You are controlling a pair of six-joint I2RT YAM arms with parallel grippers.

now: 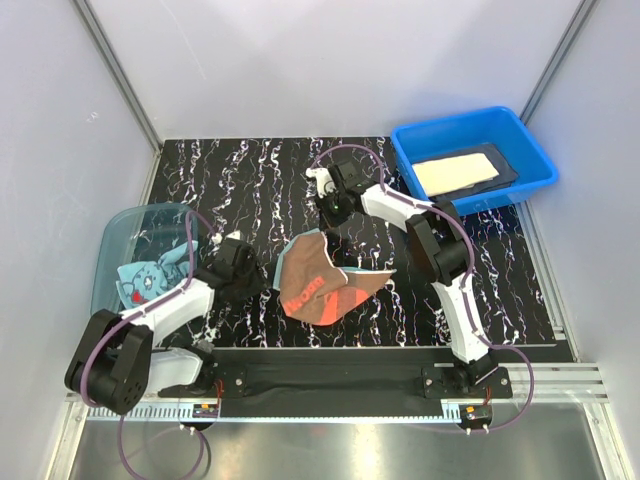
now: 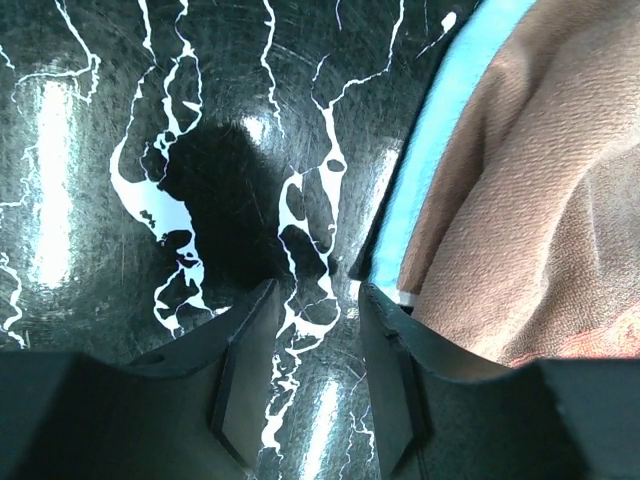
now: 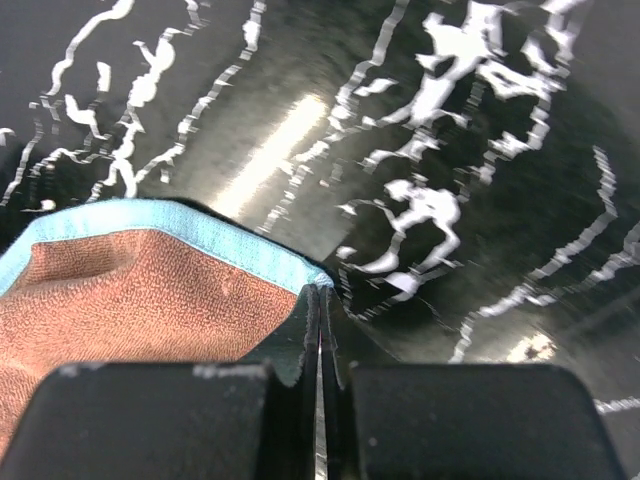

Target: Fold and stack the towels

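Note:
A crumpled brown towel (image 1: 312,276) with orange-red lettering and a light blue border lies in the middle of the dark table. My right gripper is shut on the border's upper corner, and the light blue tip (image 3: 312,274) of the border ends at its fingertips. In the left wrist view my left gripper is partly open over bare table, with nothing between its fingers. The towel's blue border (image 2: 440,130) runs close to its right finger (image 2: 385,345); whether they touch, I cannot tell.
At the back right stands a blue bin (image 1: 548,172) holding a folded cream towel (image 1: 450,174) on a dark one. A clear bin (image 1: 112,232) with light blue towels (image 1: 150,277) stands at the left, partly behind my left arm. Bare table lies behind the brown towel.

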